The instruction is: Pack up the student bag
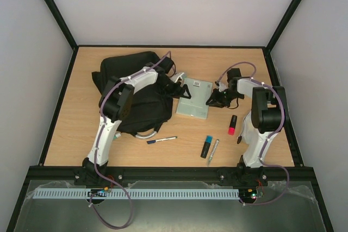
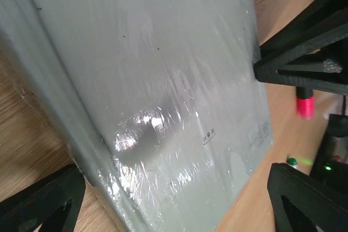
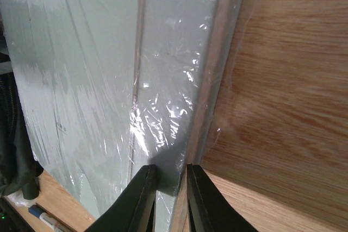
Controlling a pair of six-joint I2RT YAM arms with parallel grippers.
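Observation:
A pale grey-green book in clear plastic wrap (image 1: 194, 104) lies on the table right of the black bag (image 1: 138, 93). Shut on the book's right edge is my right gripper (image 1: 210, 101); the right wrist view has its fingers (image 3: 142, 194) pinching the wrapped rim. My left gripper (image 1: 186, 94) is open at the book's left side. In the left wrist view its fingers (image 2: 57, 202) stand wide apart, the book's spine side between them and the far finger past the cover's edge. The bag lies flat beneath the left arm, partly hidden by it.
A red-capped marker (image 1: 232, 125), a blue-capped marker (image 1: 206, 146) and a silver pen (image 1: 212, 152) lie at the front right. Another pen (image 1: 162, 140) is in front of the bag. Bare table (image 1: 185, 131) shows between book and pens.

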